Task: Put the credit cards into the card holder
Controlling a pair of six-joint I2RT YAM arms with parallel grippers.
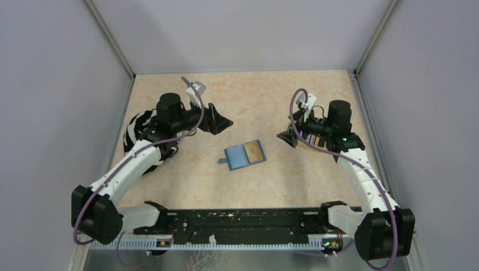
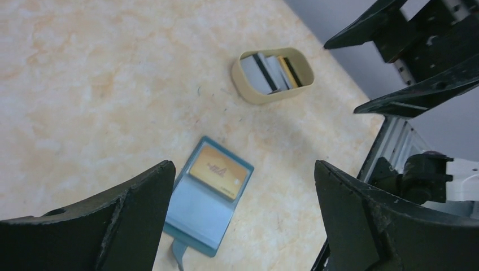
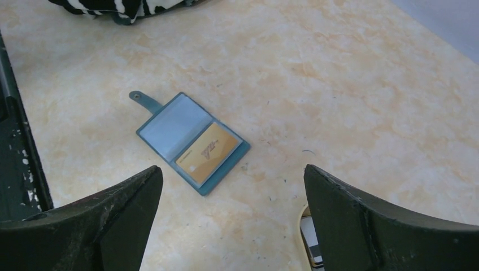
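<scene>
The blue card holder (image 1: 237,157) lies unfolded near the table's middle, its strap pointing left. A gold card (image 1: 253,151) rests in its right half, also plain in the right wrist view as a gold card (image 3: 207,153). Several more cards (image 2: 261,73) stand in a beige oval container on the right, mostly hidden by my right arm from above. My left gripper (image 1: 222,124) hangs up and left of the holder, open and empty. Right of the holder, over the container's left side, my right gripper (image 1: 287,137) is open too, nothing between its fingers.
The beige container (image 2: 254,93) stands upright on the table at the right. A black-and-white striped cloth (image 1: 137,129) is bunched at the far left under my left arm. The table's back and front middle are bare.
</scene>
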